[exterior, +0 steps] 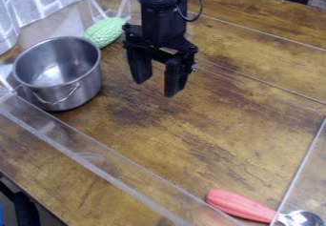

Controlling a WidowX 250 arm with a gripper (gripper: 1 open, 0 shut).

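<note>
My black gripper (pixel 158 77) hangs over the wooden table at the upper middle, its two fingers pointing down and spread apart, with nothing visible between them. A steel pot (pixel 57 68) sits on the left, a short way from the gripper. Behind the gripper, to its left, lies a green, corn-like object (pixel 102 32).
A spoon or ladle with a red handle (pixel 239 205) lies at the bottom right. Clear plastic walls (pixel 102 163) run along the edges. The middle and right of the table (pixel 216 134) are otherwise bare.
</note>
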